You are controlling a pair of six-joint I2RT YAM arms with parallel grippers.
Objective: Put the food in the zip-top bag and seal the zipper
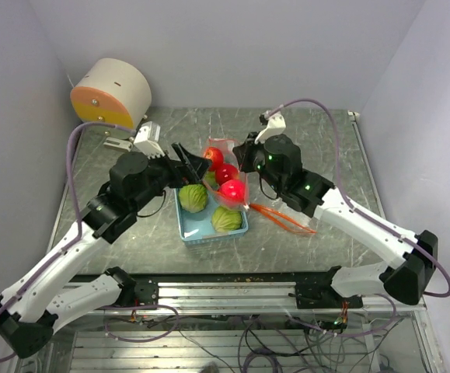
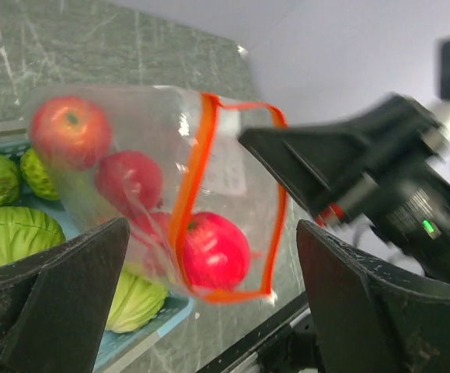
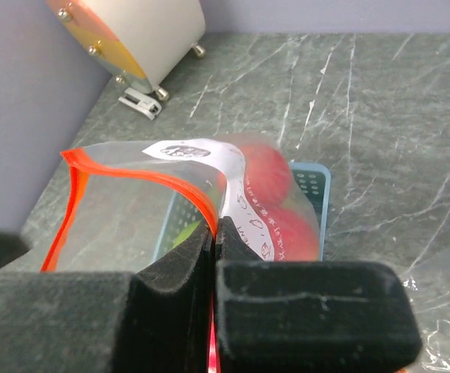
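A clear zip bag with an orange rim (image 2: 198, 177) hangs above the blue basket (image 1: 190, 238); red tomatoes or apples (image 2: 211, 250) lie inside it, seen through the film. My right gripper is shut on the bag's edge, the orange strip (image 3: 206, 203) running in between its fingers. In the left wrist view the bag's mouth gapes wide. My left gripper (image 1: 190, 162) stands open beside the bag on its left, its fingers (image 2: 54, 295) apart with the bag beyond them. Green cabbages (image 1: 227, 219) rest in the basket.
A second, flat bag with an orange rim (image 1: 285, 220) lies on the table at the right. A rounded white and orange container (image 1: 109, 95) stands at the back left. The grey table is bare along its left and front.
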